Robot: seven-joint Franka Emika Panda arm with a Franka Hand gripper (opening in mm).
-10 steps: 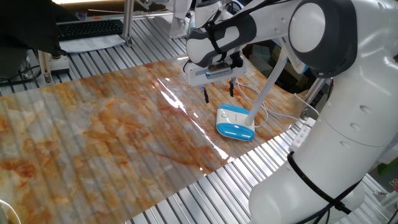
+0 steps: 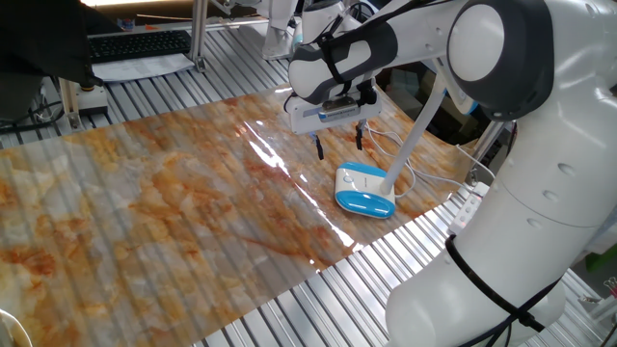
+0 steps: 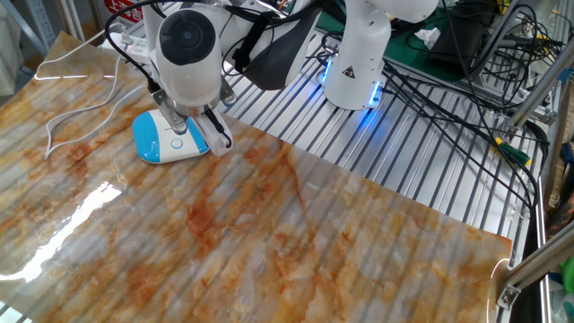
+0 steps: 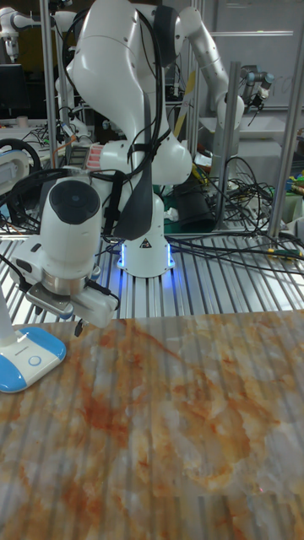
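Note:
A white and blue desk lamp has its base (image 2: 365,190) on the marbled sheet, and its white stem (image 2: 416,135) leans up to the right. In exterior view 1 my gripper (image 2: 339,146) is above and a little left of that base, its two dark fingertips pointing down and spread apart. It stands open, with nothing between the fingers. In exterior view 2 the arm's wrist covers part of the lamp base (image 3: 168,136). The lamp base (image 4: 32,359) is at the left edge in exterior view 3, with my gripper (image 4: 77,326) just above and to its right.
A marbled orange and white sheet (image 2: 145,222) covers the slatted metal table, largely bare. White cables (image 3: 81,117) trail behind the lamp. A power strip (image 2: 467,210) lies near the arm. A keyboard (image 2: 140,45) sits at the far left.

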